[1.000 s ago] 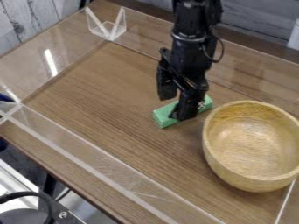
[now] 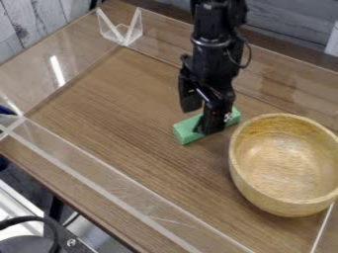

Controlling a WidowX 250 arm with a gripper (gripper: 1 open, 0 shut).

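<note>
My black gripper (image 2: 204, 107) hangs from the top centre, open, its fingers low over a green rectangular object (image 2: 189, 131) on the wooden table (image 2: 106, 158). The gripper hides part of the green object; whether they touch I cannot tell.
A large tan bowl (image 2: 280, 183) stands at the right, close beside the green object. A clear container (image 2: 121, 28) sits at the upper left. Black cables or hardware (image 2: 34, 234) lie at the lower left. The left and middle of the table are clear.
The arm and gripper have shifted very slightly; the green object and bowl look unmoved.
</note>
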